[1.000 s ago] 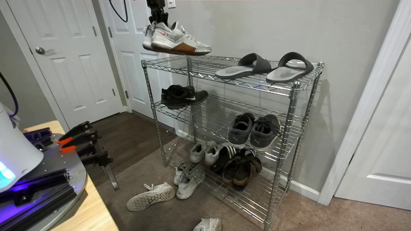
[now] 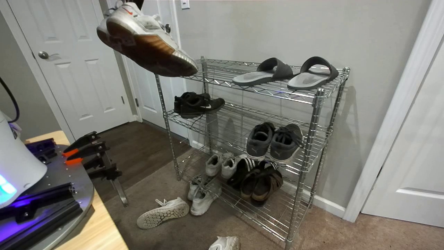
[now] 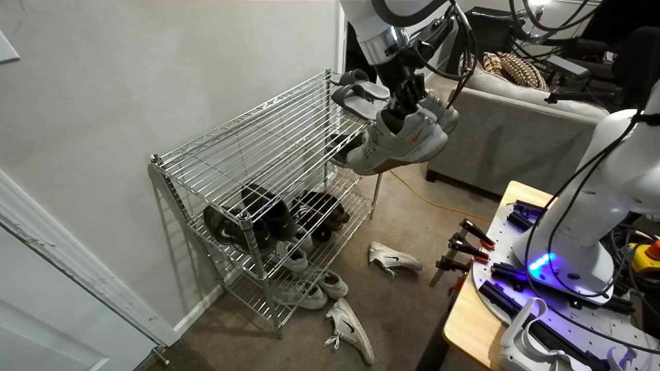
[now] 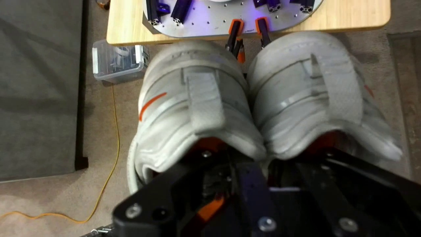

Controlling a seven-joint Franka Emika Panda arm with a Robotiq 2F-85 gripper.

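A pair of white sneakers [image 3: 396,145] with tan soles and orange-red logos hangs side by side from my gripper [image 3: 405,105]. In the wrist view, both heels face up close together, the left-hand shoe [image 4: 197,102] touching the right-hand shoe [image 4: 311,94]. My gripper is shut on the pair at the shoe openings, its fingertips hidden inside. Exterior view 1 puts the sneakers [image 2: 145,43] at the upper left, toes tilted down, overlapping the left end of the wire rack [image 2: 310,137]. On its top shelf sit two grey slides [image 2: 266,73].
Black sneakers [image 2: 199,104] and dark Puma shoes [image 2: 274,143] occupy the middle shelf; several shoes fill the lower one. Loose white shoes lie on the floor, including one on its side [image 2: 164,213]. Clamps [image 2: 89,152] jut from the wooden table [image 3: 467,321]. Much of the top shelf is bare.
The held sneakers have moved from above the top shelf's left end toward exterior view 1's upper left, looking larger and tilting toes-down. The rack and its other shoes look unchanged.
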